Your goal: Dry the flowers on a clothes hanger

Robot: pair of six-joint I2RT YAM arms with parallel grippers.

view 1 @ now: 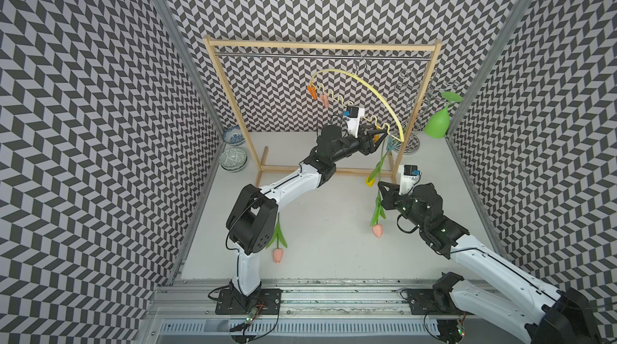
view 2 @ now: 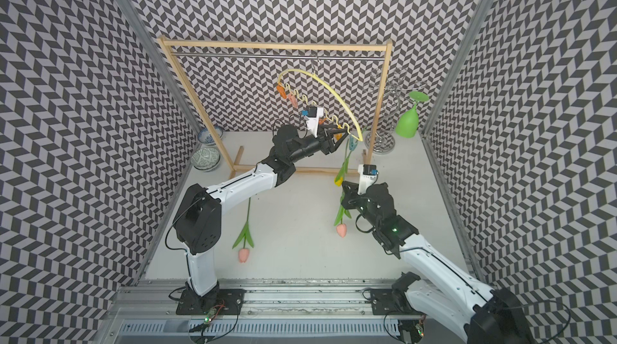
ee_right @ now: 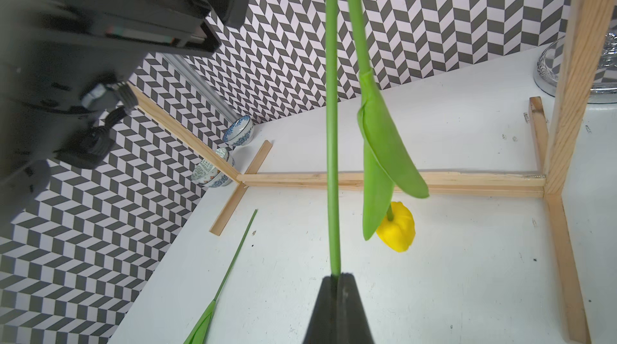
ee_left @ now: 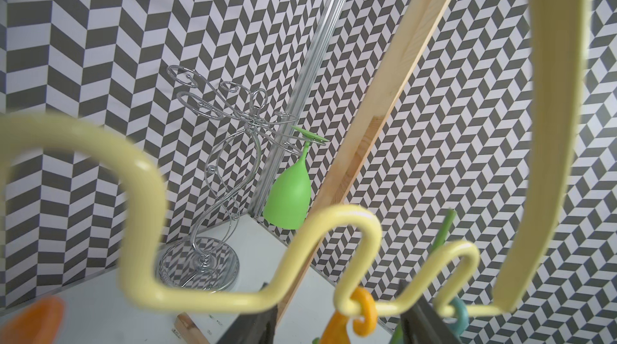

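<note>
The curved yellow hanger hangs tilted from the rack's rail, with small clips along its wavy lower bar. A yellow tulip hangs head down near the hanger's right end, by the blue clip. My right gripper is shut on the thin stem of a pink tulip, whose head points down. That stem's upper end passes close to the blue clip; whether it touches cannot be seen. My left gripper is part open at the hanger's right end, the orange clip appearing between its fingers.
Another pink tulip lies at the front left. The wooden rack post stands right of the grippers. Behind it are a metal stand and a green cup. Bowls sit at left; the middle table is clear.
</note>
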